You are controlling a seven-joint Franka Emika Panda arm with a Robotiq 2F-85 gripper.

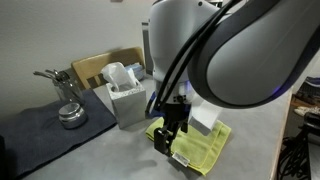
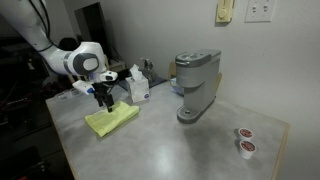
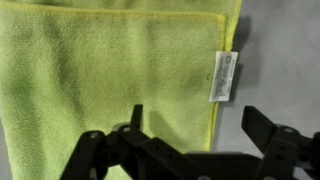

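A yellow-green towel lies folded on the grey table, with a white label at its edge. In the wrist view the gripper stands open, one finger over the cloth and the other over bare table beside the labelled edge. Nothing is between the fingers. Exterior view 1 has the gripper just above the left edge of the towel, close to the label. From the far side, exterior view 2 also places the gripper over the towel. Exact height above the cloth is hard to tell.
Behind the towel stands a white tissue box. A dark mat holds a metal pot and a utensil holder. A coffee machine and two small cups, one a white cup, are farther off. Mid-table is clear.
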